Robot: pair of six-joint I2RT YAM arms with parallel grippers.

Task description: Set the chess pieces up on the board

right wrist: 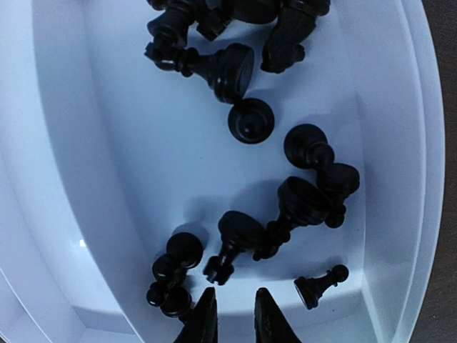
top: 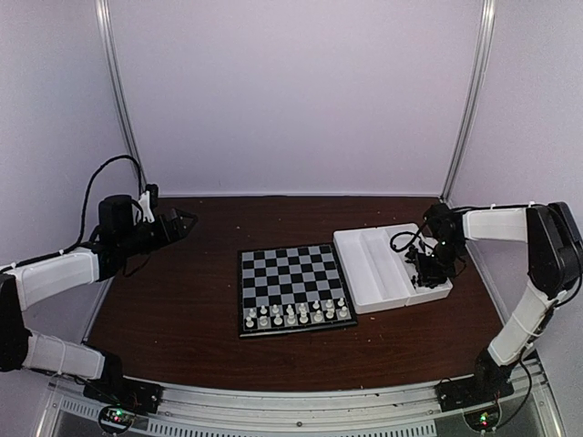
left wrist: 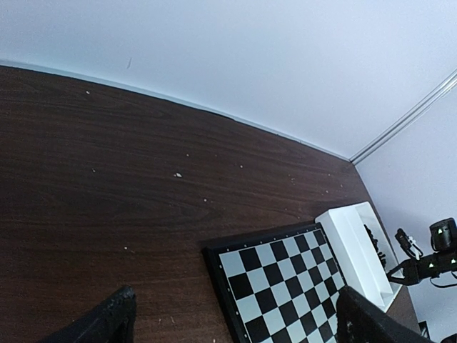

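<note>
The chessboard [top: 284,282] lies mid-table, white pieces in rows along its near side, its far squares bare. Black pieces lie loose in the right compartment of the white tray [top: 364,273], among them a small pawn [right wrist: 318,286] and a toppled piece [right wrist: 232,243]. My right gripper is over these pieces, part open, with nothing visible between its fingertips. My left gripper [top: 182,228] hangs left of the board, open and empty; its fingers [left wrist: 93,321] frame bare table and board in the left wrist view.
The dark wooden table [top: 173,300] is clear left of and behind the board. Pale walls with metal rails enclose the back and sides. The tray sits against the board's right side.
</note>
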